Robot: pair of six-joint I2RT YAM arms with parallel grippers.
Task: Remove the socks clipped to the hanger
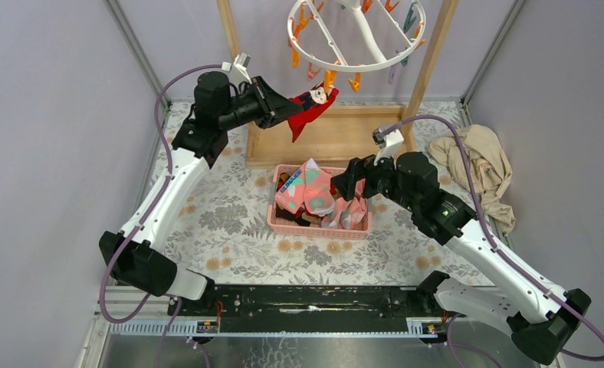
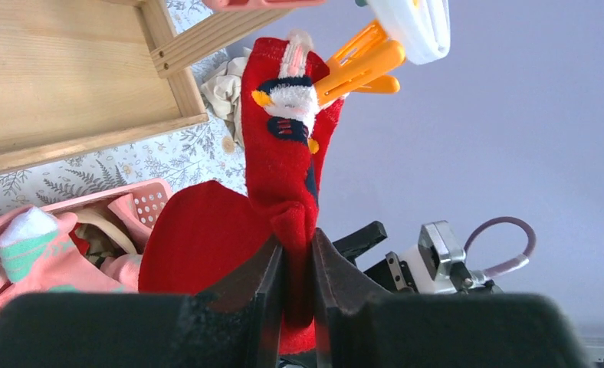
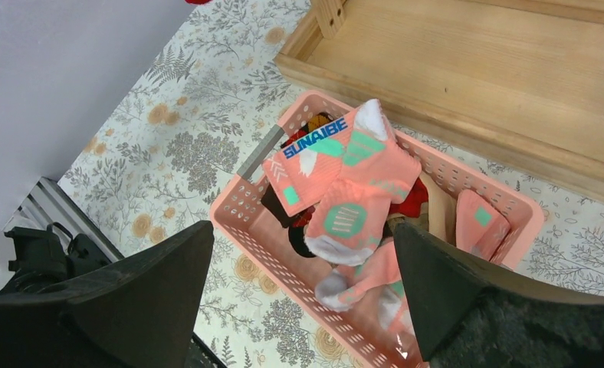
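Note:
A red patterned sock [image 1: 306, 115] hangs below the orange clips [image 2: 364, 65] of the white round hanger [image 1: 331, 63]. My left gripper is shut on the sock's lower part, which stretches up to the clip. My right gripper stands open and empty above a pink basket [image 3: 237, 222] holding pink socks [image 3: 345, 215] and some darker ones. Other orange, pink and teal clips around the ring hold nothing visible.
A wooden tray [image 1: 268, 146] lies behind the basket, between the hanger's wooden posts. A beige cloth [image 1: 471, 165] lies at the right. The patterned tabletop is clear around the basket's front.

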